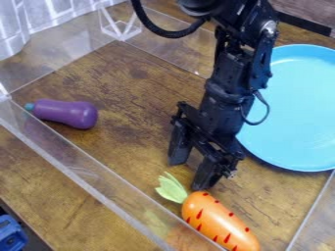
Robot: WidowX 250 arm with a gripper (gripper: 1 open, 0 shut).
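The black robot gripper (194, 162) reaches down from the top to the wooden floor, just above a toy carrot (216, 218) with pale green leaves, which lies at the bottom beside the clear wall. Its dark fingers are open. A purple toy eggplant (63, 113) lies at the left. A light blue plate (292, 113) sits on the right, partly behind the arm.
Clear plastic walls (105, 175) border the wooden area at the left and right. A blue object (10, 235) is at the lower left outside the wall. Bare wood (118, 88) lies between eggplant and gripper.
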